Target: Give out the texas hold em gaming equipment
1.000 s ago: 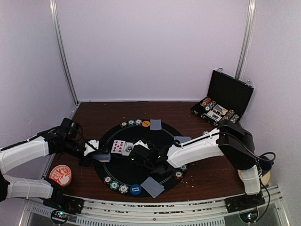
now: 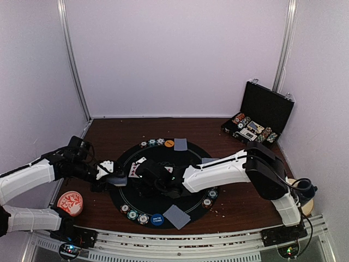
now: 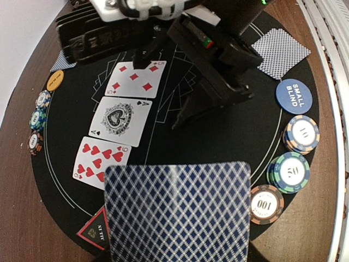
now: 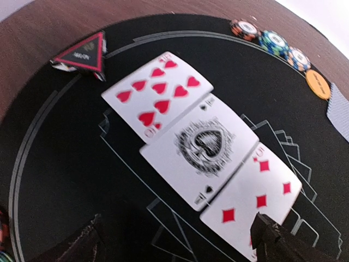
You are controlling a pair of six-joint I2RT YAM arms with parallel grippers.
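Note:
My left gripper is shut on a deck of cards, its blue checked back filling the bottom of the left wrist view. Three cards lie face up in a row on the round black mat: a nine of hearts, an ace of spades and a five of diamonds. Over the mat, my right gripper stands open with nothing between its fingers. One fingertip overlaps the five of diamonds in the right wrist view; whether it touches cannot be told.
Face-down cards lie at the mat's edge beside the blue small blind button and chip stacks. An all-in marker is near the nine. The open chip case stands back right; a red-white round object sits front left.
My right arm has moved left across the mat, now covering more of the face-up cards in the top view. The left arm has stayed nearly still with the deck.

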